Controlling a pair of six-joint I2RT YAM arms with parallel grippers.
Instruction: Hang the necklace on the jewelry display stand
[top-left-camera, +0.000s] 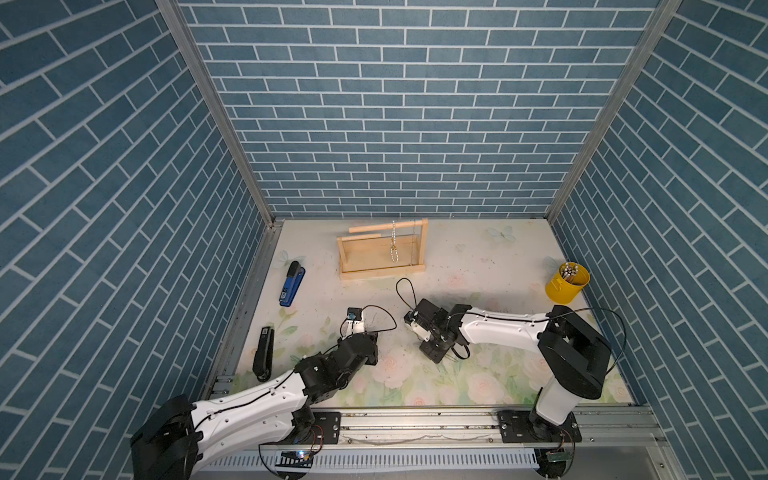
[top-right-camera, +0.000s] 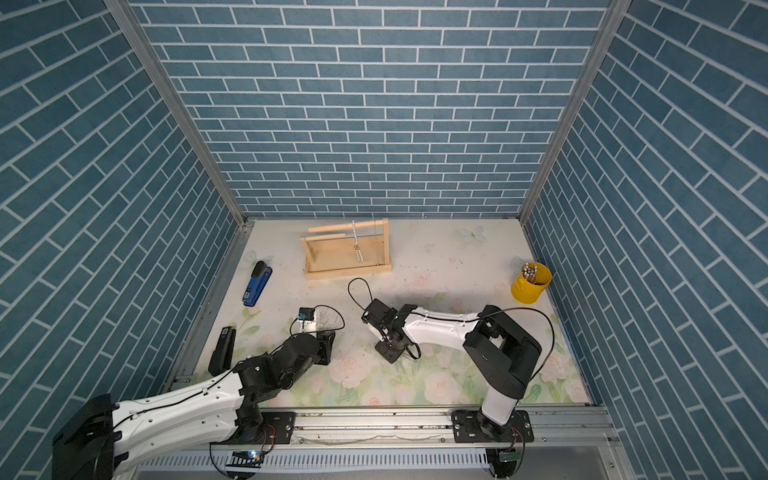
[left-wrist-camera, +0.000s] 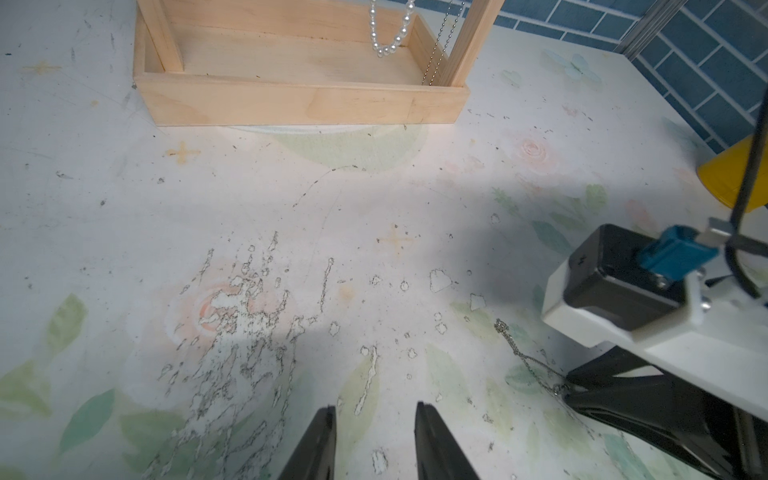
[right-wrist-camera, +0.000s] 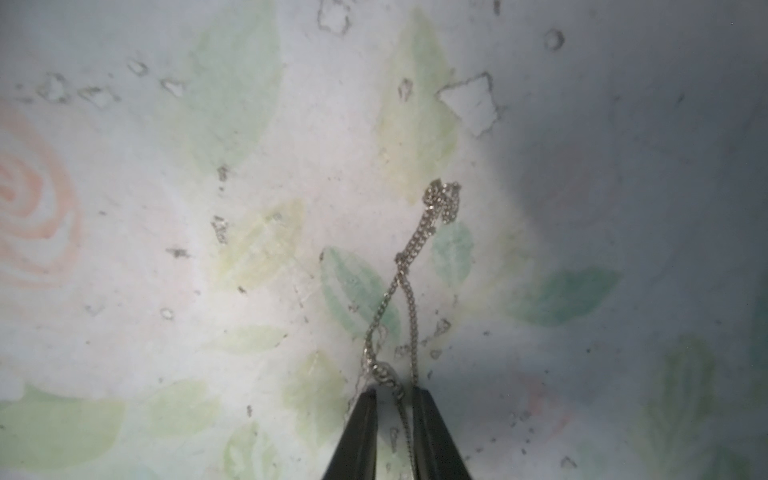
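A thin metal chain necklace (right-wrist-camera: 413, 240) lies on the table under my right gripper. That gripper is open, and part of the chain passes between its fingertips in the right wrist view. The left wrist view also has the necklace (left-wrist-camera: 524, 357), running to the right gripper's dark fingers (left-wrist-camera: 632, 392). My left gripper is part open over bare table, with nothing between its fingers. The wooden display stand (top-left-camera: 382, 272) is at the back; a pearl strand (top-left-camera: 393, 242) and a thin chain (left-wrist-camera: 442, 48) hang on it.
A blue stapler (top-left-camera: 292, 284) and a black object (top-left-camera: 263, 353) lie on the left. A yellow cup (top-left-camera: 567, 282) with pencils or pens in it stands on the right. Between the grippers and the stand the table is clear.
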